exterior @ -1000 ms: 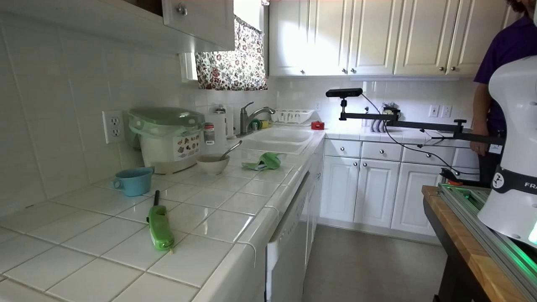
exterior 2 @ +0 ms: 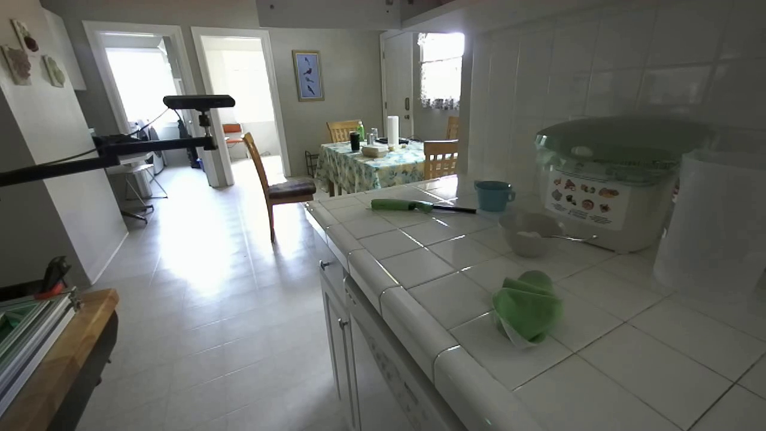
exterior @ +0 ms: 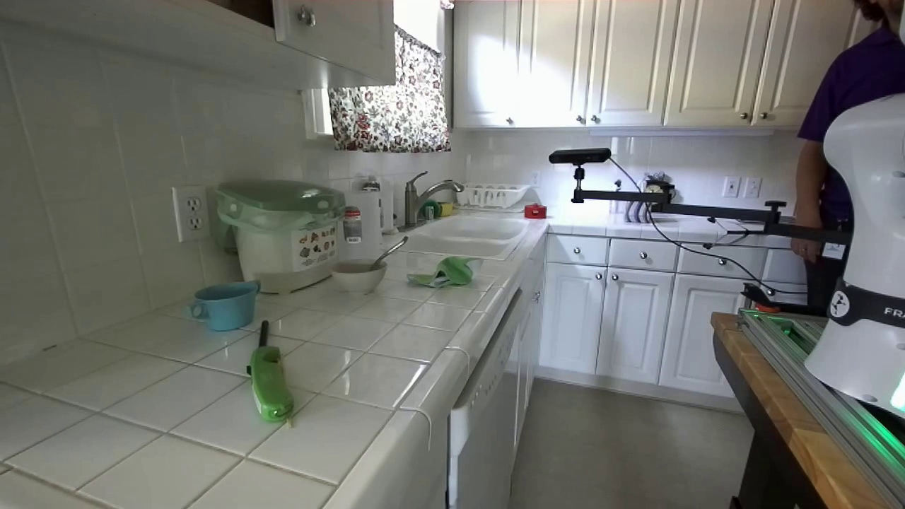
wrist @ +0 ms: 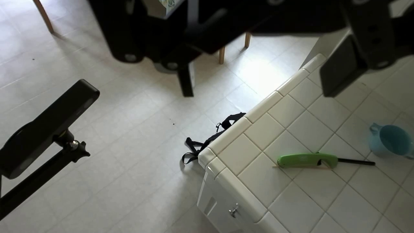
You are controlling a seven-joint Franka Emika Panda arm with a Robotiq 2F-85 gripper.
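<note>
In the wrist view my gripper stands open, its two fingers far apart and only floor and counter edge visible beyond the gap. It hangs above and away from everything on the counter. A green lighter (exterior: 271, 383) with a black tip lies on the white tiles. Near it is an upright blue cup (exterior: 225, 306). Farther along sits a pale bowl (exterior 2: 528, 237) with a spoon (exterior 2: 571, 237) leaning in it. A crumpled green cloth or packet (exterior 2: 528, 305) rests near the counter's front. The gripper does not show in either exterior view.
A lidded bin (exterior: 288, 246) stands against the wall, with a white container (exterior 2: 711, 215) beside it. The sink (exterior: 471, 229) lies beyond. A camera on a black boom (wrist: 40, 178) juts out over the floor. Bare tiles (exterior: 161, 458) fill the counter's near end.
</note>
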